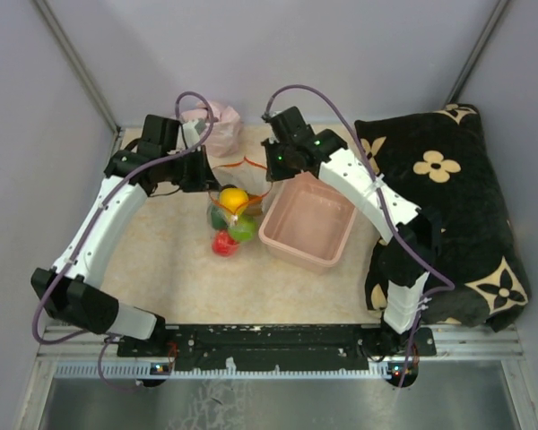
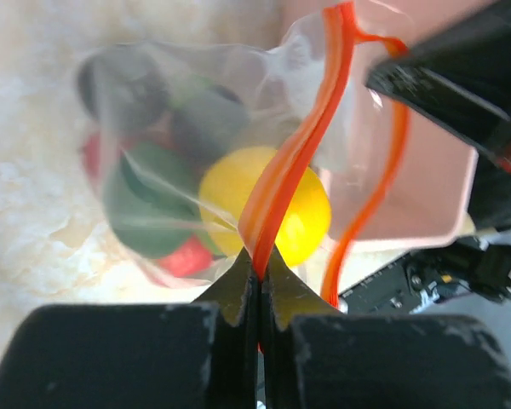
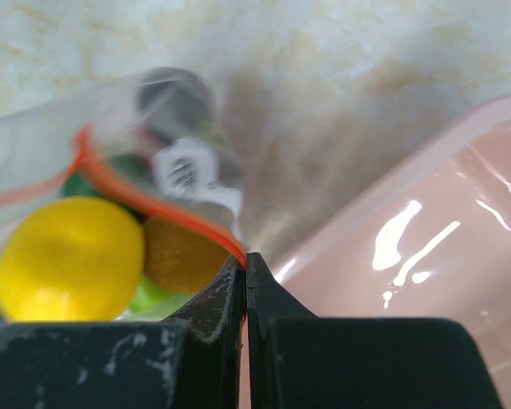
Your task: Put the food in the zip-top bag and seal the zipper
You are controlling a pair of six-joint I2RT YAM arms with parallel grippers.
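A clear zip bag with an orange zipper (image 2: 289, 162) hangs between my grippers, food inside: a yellow fruit (image 1: 233, 200), a green one (image 1: 241, 228), a red one (image 1: 224, 243) and darker items behind the plastic. My left gripper (image 1: 210, 182) is shut on one side of the zipper edge, seen between its fingertips in the left wrist view. My right gripper (image 1: 269, 175) is shut on the other side of that orange edge, seen in the right wrist view.
A pink plastic container (image 1: 307, 224), empty, sits right of the bag. A pink bag (image 1: 224, 130) lies at the back. A black flowered cushion (image 1: 439, 206) fills the right side. The front left of the table is clear.
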